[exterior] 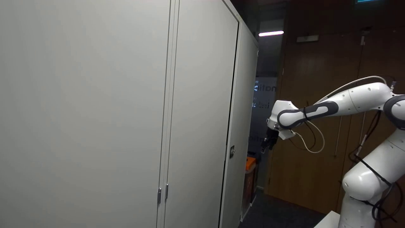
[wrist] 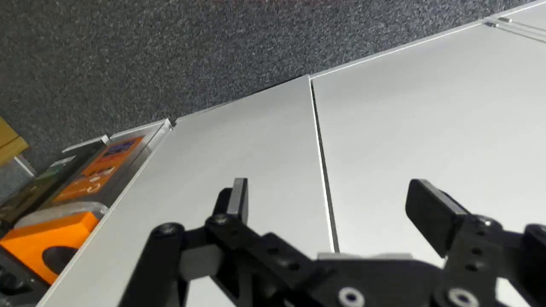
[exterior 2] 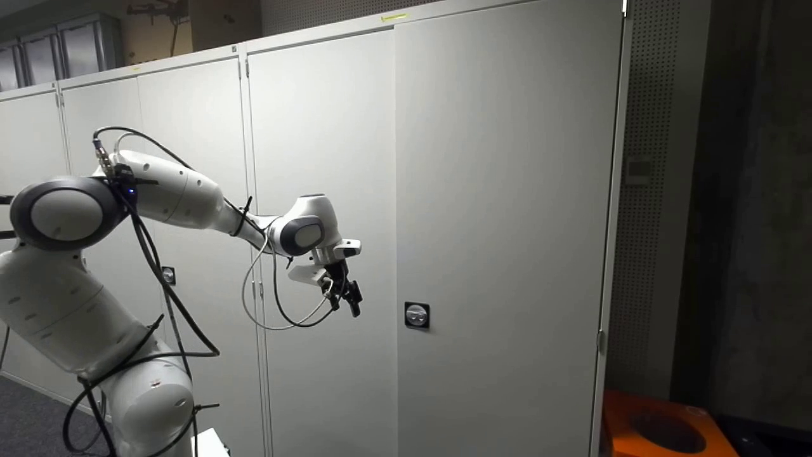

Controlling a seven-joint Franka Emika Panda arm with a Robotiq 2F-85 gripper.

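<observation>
A tall light-grey cabinet (exterior 2: 495, 190) has its doors closed, with a narrow dark seam between them in the wrist view. Its round silver lock handle (exterior 2: 417, 315) sits in a black square plate on the right-hand door, and the same handle (exterior: 232, 151) shows side-on in exterior view 1. My black gripper is open, its fingers wide apart with nothing between them. In exterior view 2 the gripper (exterior 2: 346, 301) appears left of the handle at similar height. Exterior view 1 shows the gripper (exterior: 266, 147) apart from the cabinet front. The handle does not show in the wrist view.
An orange-topped bin (exterior 2: 666, 430) stands beside the cabinet's right end. Further cabinets (exterior 2: 99, 152) run along the left. Cables (exterior 2: 266, 324) loop loosely below the forearm. Dark carpet (wrist: 153, 51) lies clear in front of the cabinets, and wooden doors (exterior: 311, 159) stand behind the arm.
</observation>
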